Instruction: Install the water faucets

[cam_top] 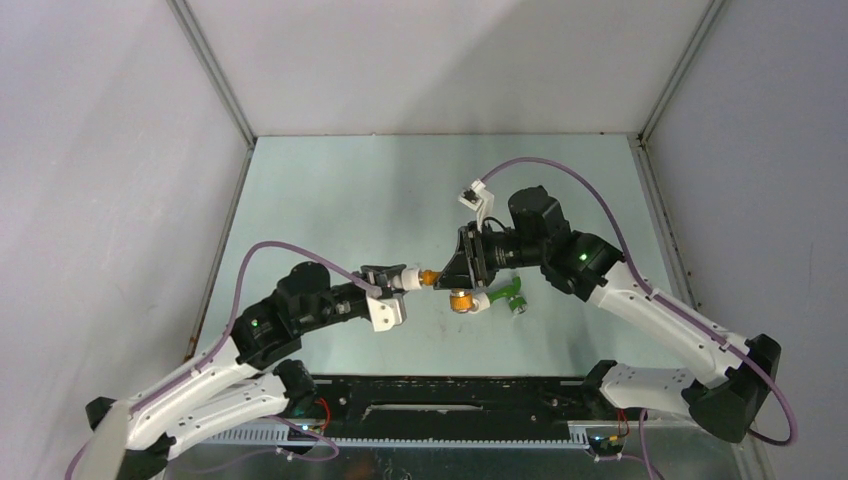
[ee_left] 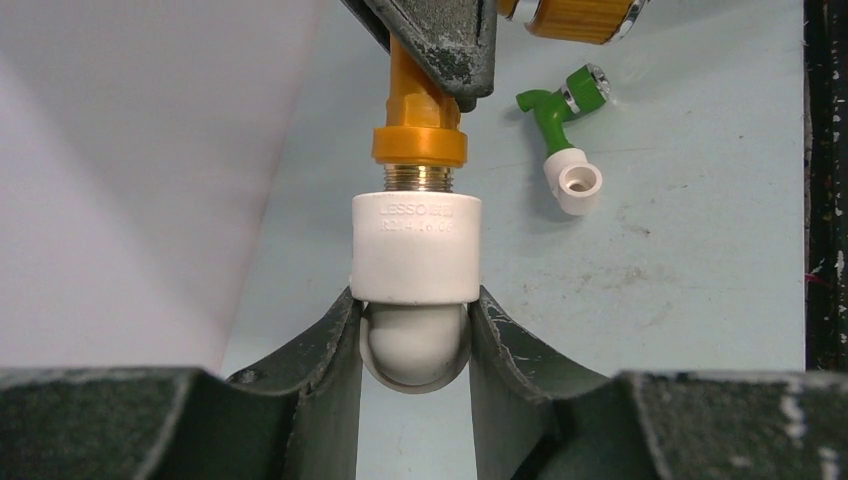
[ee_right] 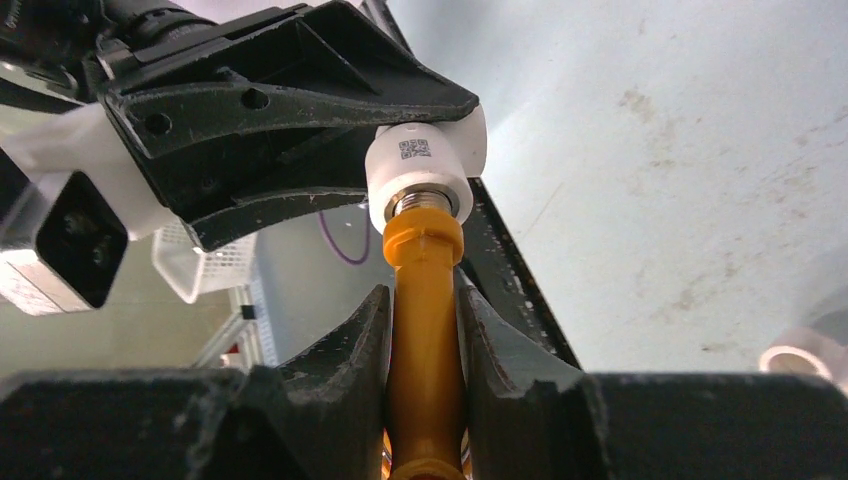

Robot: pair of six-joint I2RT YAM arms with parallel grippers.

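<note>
Near the table's middle my left gripper is part open around a white elbow fitting. An orange faucet with brass thread stands against the fitting's mouth, in line with it; how deep the thread sits is unclear. My right gripper is shut on the orange faucet's body, its orange cap showing below the gripper in the top view. A green faucet with a white fitting on it lies on the table beyond, to the right in the left wrist view.
The pale table is bare behind both arms, with walls at the sides and back. A dark rail runs along the front edge. A white basket shows off the table in the right wrist view.
</note>
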